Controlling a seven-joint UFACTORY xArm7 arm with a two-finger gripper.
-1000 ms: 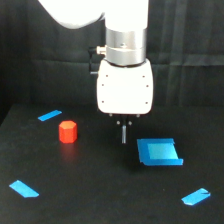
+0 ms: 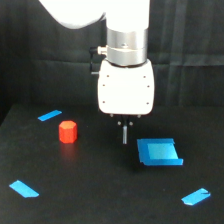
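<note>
A red-orange block [image 2: 68, 132] stands on the black table, left of the arm and apart from it. A blue tape outline with a lighter blue square [image 2: 159, 150] inside it lies right of the arm's lower end. My gripper [image 2: 125, 132] points down from the white hand [image 2: 126, 89], near the table's middle, between the block and the square. Its fingers are small and dark against the black background, so whether they stand open or shut does not show. Nothing is visibly held there.
Strips of blue tape mark the table at back left [image 2: 50, 115], front left [image 2: 23, 188] and front right [image 2: 196, 197]. A dark curtain hangs behind. The middle front of the table is clear.
</note>
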